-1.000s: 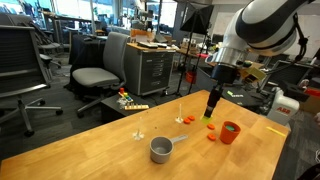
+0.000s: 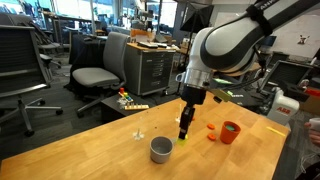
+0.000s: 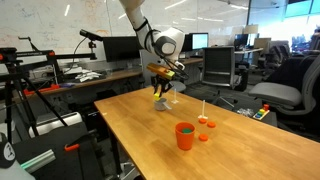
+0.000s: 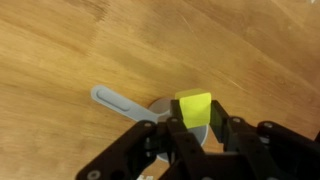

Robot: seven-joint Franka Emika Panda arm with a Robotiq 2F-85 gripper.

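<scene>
A small yellow-green block (image 4: pixel 194 108) is pinched in my gripper, which is shut on it. In the wrist view the block overlaps the grey pot (image 4: pixel 160 106), whose pale handle reaches to the upper left. From the first exterior view, my gripper (image 2: pixel 181 138) hangs just right of and above the pot (image 2: pixel 161 150), the block (image 2: pixel 181 140) showing at its fingertips. The second exterior view has the block (image 3: pixel 157 97) close over the pot (image 3: pixel 163 107). Much of the pot's inside is hidden by the gripper.
A red cup (image 2: pixel 230 132) stands right of the pot, and several orange-red pieces (image 2: pixel 211 137) lie between them. Toy items (image 2: pixel 130 102) sit at the table's far edge. The wooden table (image 2: pixel 70 150) is clear on the left.
My gripper has travelled left with the block, from near the red cup to the pot, and has come lower. Pot and cup have stayed put.
</scene>
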